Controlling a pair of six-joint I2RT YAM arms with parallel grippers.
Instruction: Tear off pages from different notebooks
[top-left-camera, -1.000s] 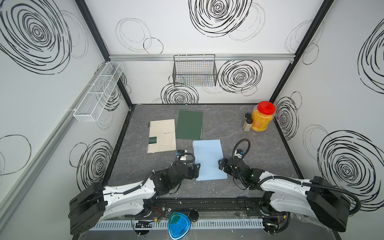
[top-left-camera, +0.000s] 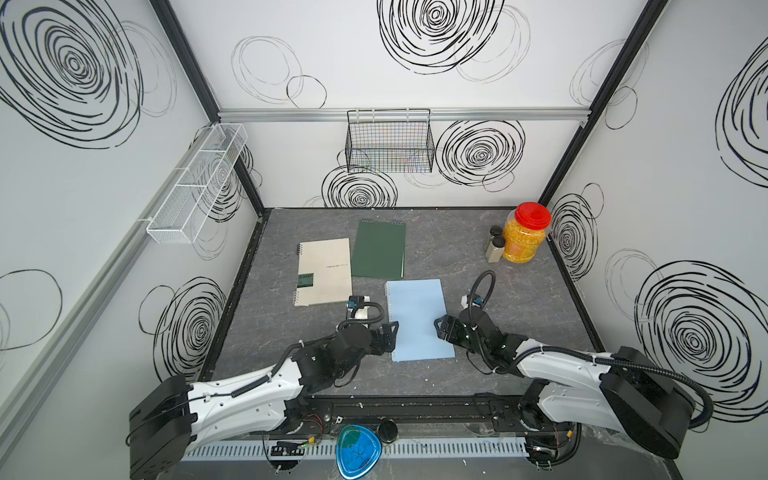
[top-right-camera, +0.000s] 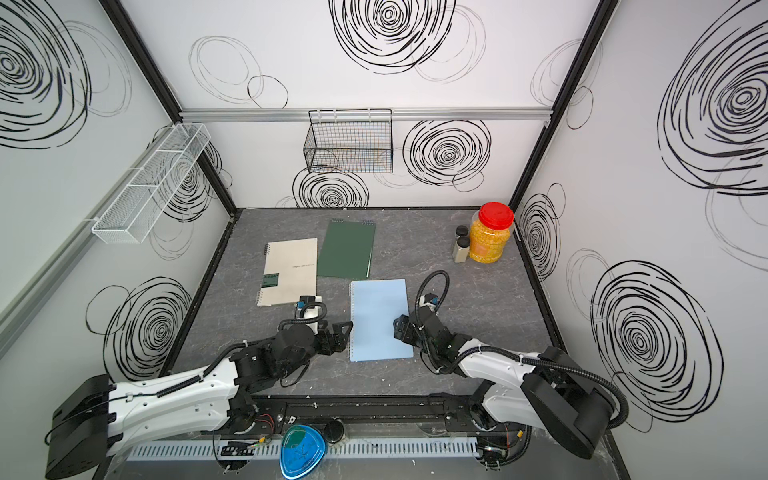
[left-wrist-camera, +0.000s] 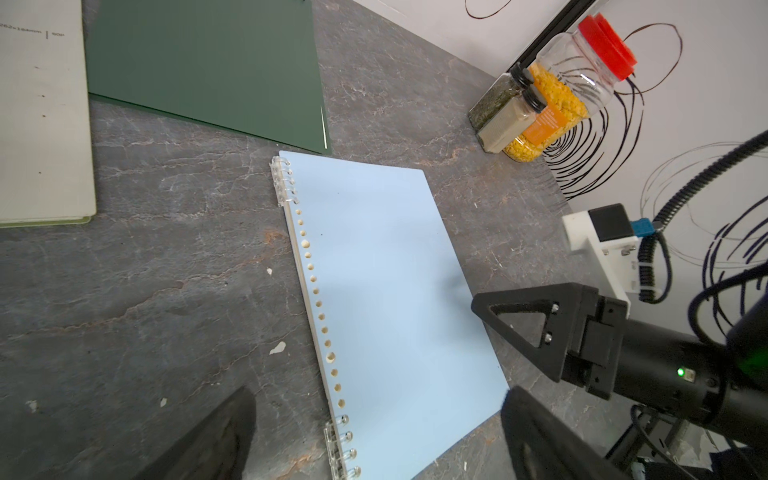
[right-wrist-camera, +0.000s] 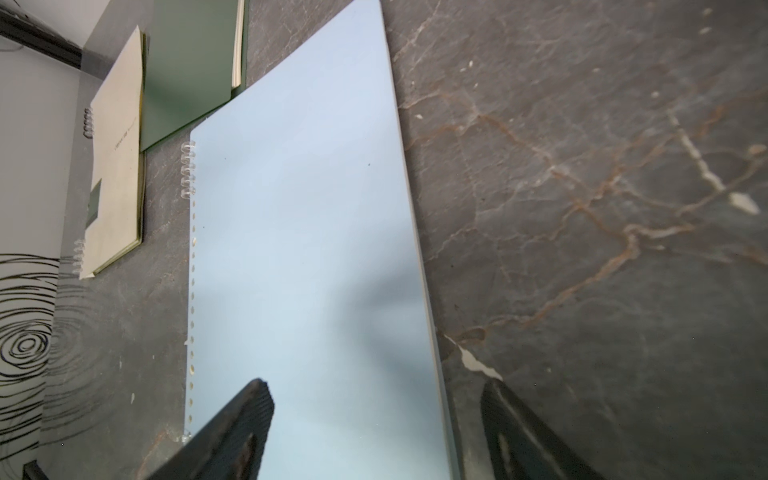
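A light blue spiral notebook (left-wrist-camera: 376, 280) lies closed on the dark table, its ringed edge on the left. Over that ringed side hovers my left gripper (top-left-camera: 389, 337), fingers (left-wrist-camera: 216, 436) wide apart with nothing between them. At the opposite long edge is my right gripper; one finger (right-wrist-camera: 240, 428) is above the cover and the other (right-wrist-camera: 512, 428) beyond the edge, with a gap between them. Whether its fingertips touch the notebook cannot be told. Farther back lie a cream notebook (top-left-camera: 326, 268) and a green notebook (top-left-camera: 379, 249), both closed.
A jar with a red lid (top-left-camera: 525, 232) and two small shakers (top-left-camera: 495, 246) stand at the back right. Wire baskets hang on the back (top-left-camera: 389, 148) and left walls (top-left-camera: 200, 184). The table is bare to the right of the blue notebook.
My left arm has shifted slightly left. The right arm has also moved a little leftward along the blue notebook's right edge. The notebooks lie where they were.
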